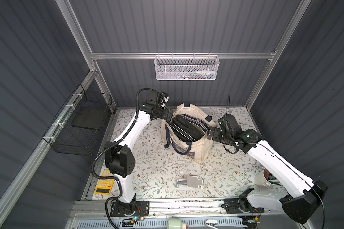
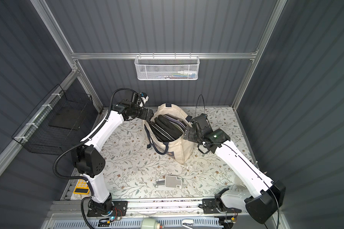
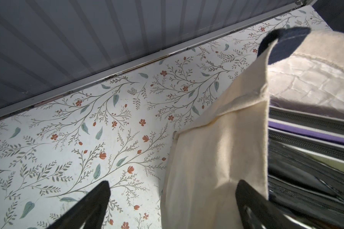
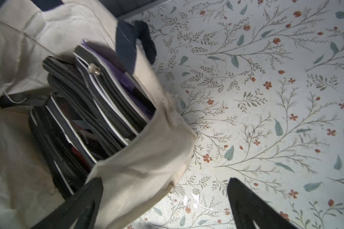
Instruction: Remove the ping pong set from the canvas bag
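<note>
A cream canvas bag (image 1: 199, 150) with navy straps stands mid-table, its top open on several dark zipped cases (image 1: 185, 129), some with white and purple trim; I cannot tell which is the ping pong set. My left gripper (image 1: 168, 114) is open at the bag's upper left rim; in the left wrist view the cream wall (image 3: 214, 160) lies between and below its blurred fingertips. My right gripper (image 1: 212, 133) is open at the bag's right rim; in the right wrist view the wall (image 4: 141, 171) shows near its left finger, with table under the gap.
A grey-white object (image 1: 194, 181) lies at the front. A yellow calculator (image 1: 103, 187) is at the front left, a white container (image 1: 261, 179) at the front right. A black wire basket (image 1: 84, 129) hangs left, a white mesh basket (image 1: 185, 68) on the back wall.
</note>
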